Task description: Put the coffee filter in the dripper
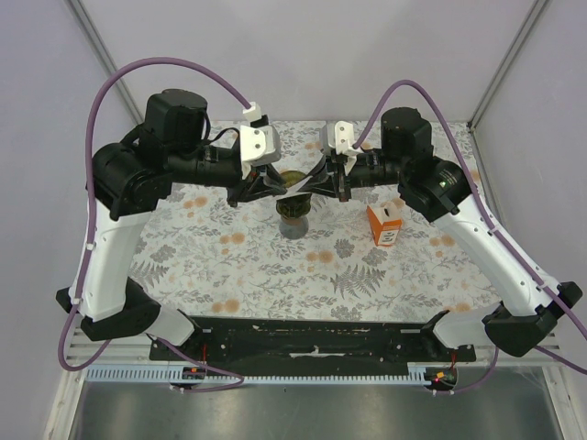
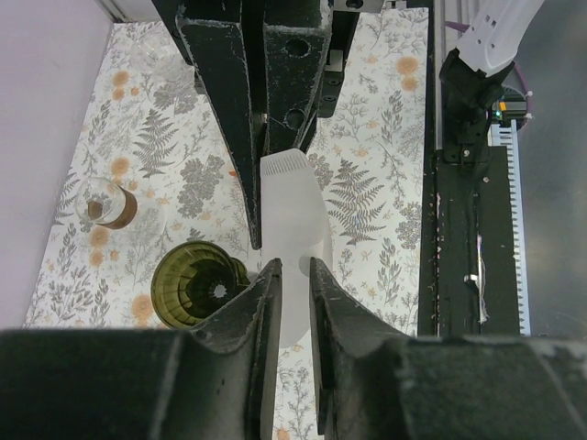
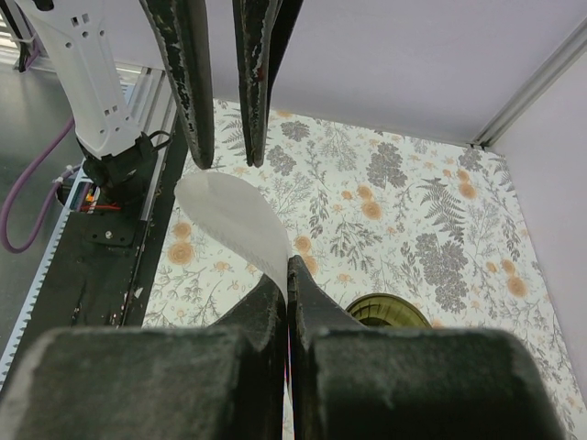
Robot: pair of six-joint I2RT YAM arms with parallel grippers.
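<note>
The white paper filter [image 2: 298,220] is pinched in my shut right gripper, its free part curving out toward my left gripper. The left gripper's fingers stand apart with the paper showing between them; they are not visibly clamped on it. In the top view both grippers meet above the middle of the table, over the green dripper [image 1: 293,203], which stands on a clear base. The left wrist view shows the dripper [image 2: 170,284] beside the filter, from above.
An orange box [image 1: 383,224] lies right of the dripper. A clear glass item [image 2: 103,203] shows in the left wrist view. The patterned table [image 1: 211,266] is otherwise clear around them.
</note>
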